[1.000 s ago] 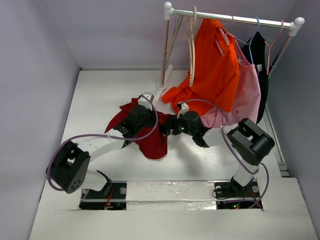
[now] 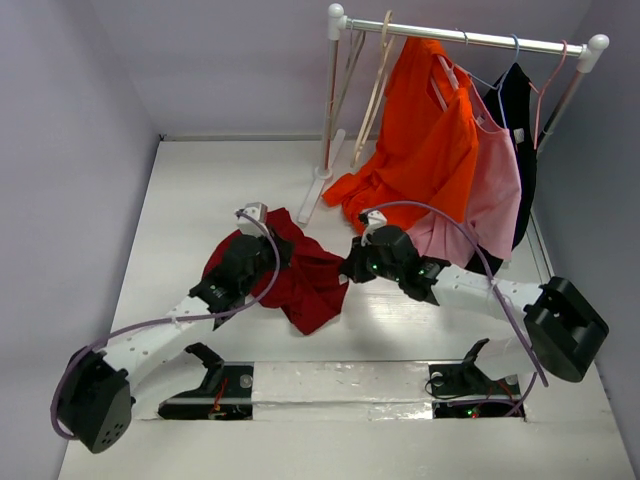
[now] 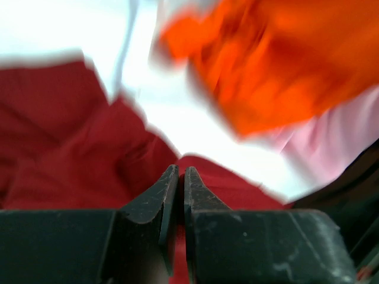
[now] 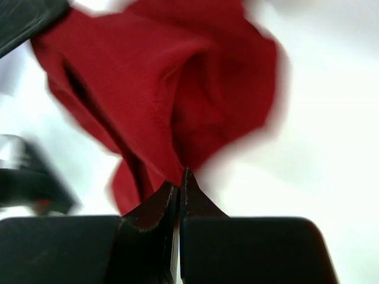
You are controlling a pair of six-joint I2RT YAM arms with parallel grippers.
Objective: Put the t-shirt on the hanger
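Note:
A dark red T-shirt (image 2: 310,300) lies crumpled on the white table. My left gripper (image 2: 280,258) is over its upper left part; in the left wrist view its fingers are shut with red cloth just beyond the tips. My right gripper (image 2: 345,270) is at the cloth's right end, and in the right wrist view its shut fingertips (image 4: 186,184) meet a fold of the red cloth (image 4: 136,89). Whether cloth is pinched in either gripper is unclear.
The rail (image 2: 470,38) stands at the back right with orange (image 2: 420,140), pink and black garments and several hangers, some empty wooden ones (image 2: 375,90). Table is clear at the left and front centre.
Both grippers have shifted since about a second ago, the right one down and to the right, with the red shirt spreading that way. A wooden hanger on the rail has swung.

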